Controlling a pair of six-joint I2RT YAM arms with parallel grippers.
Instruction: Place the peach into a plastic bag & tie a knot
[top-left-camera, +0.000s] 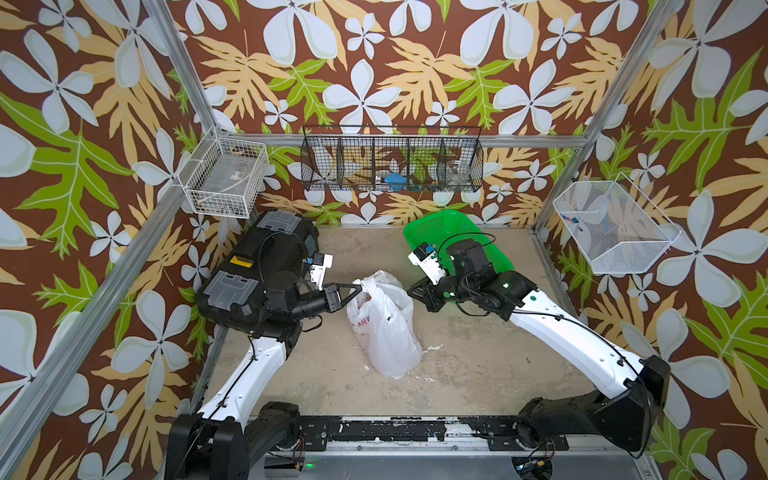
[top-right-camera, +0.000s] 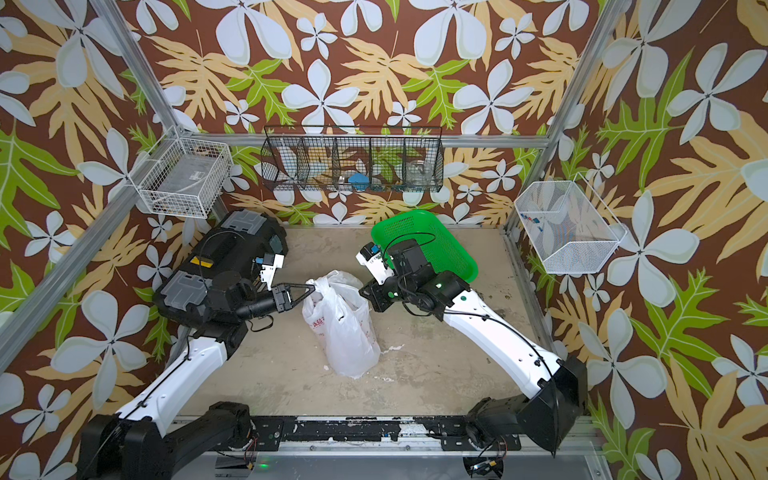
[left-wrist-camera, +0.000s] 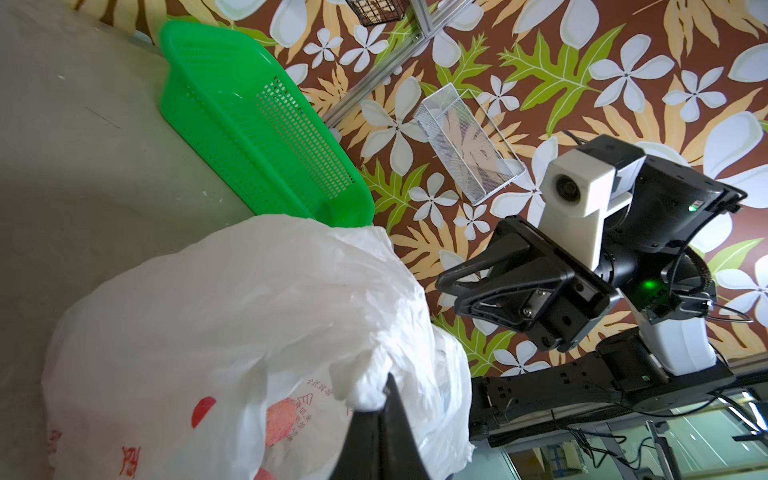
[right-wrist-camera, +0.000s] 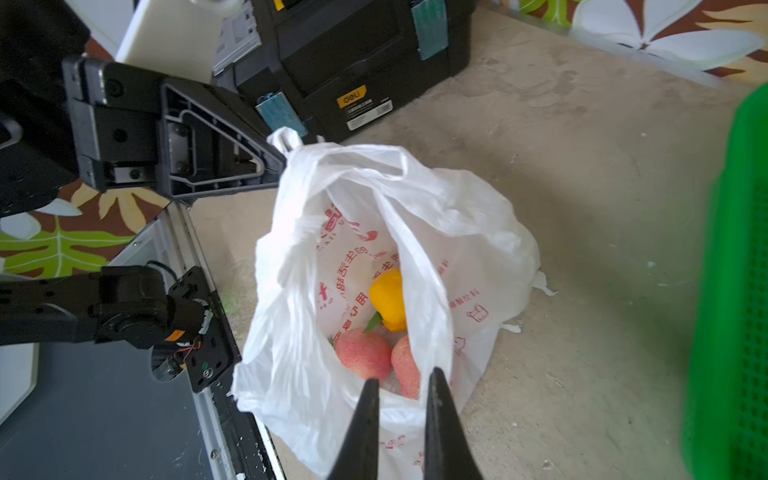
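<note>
A white plastic bag (top-left-camera: 384, 336) stands mid-table. My left gripper is shut on the bag's gathered top at its left side. In the right wrist view the bag (right-wrist-camera: 488, 232) gapes, showing two peaches (right-wrist-camera: 361, 352) and a yellow fruit (right-wrist-camera: 386, 294) inside. My right gripper is part open at the bag's right side, its fingertips near the rim; whether bag film lies between them is unclear.
A green basket (top-left-camera: 432, 232) lies behind the right arm. A black toolbox (top-left-camera: 232, 296) sits at the left. Wire baskets (top-left-camera: 392, 160) hang on the frame. The table's front is clear.
</note>
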